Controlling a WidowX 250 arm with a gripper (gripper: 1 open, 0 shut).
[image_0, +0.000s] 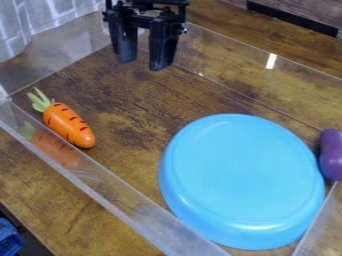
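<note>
The black gripper hangs at the top centre, its two dark fingers pointing down and held well apart, nothing seen between them. An orange toy carrot with green leaves lies at the left on the wooden floor of the clear-walled enclosure. A round blue plate or lid fills the lower right. A purple object, partly out of frame, lies at the right edge beside it.
Clear plastic walls border the wooden surface. A small blue object shows outside at the lower left. The middle of the floor is clear.
</note>
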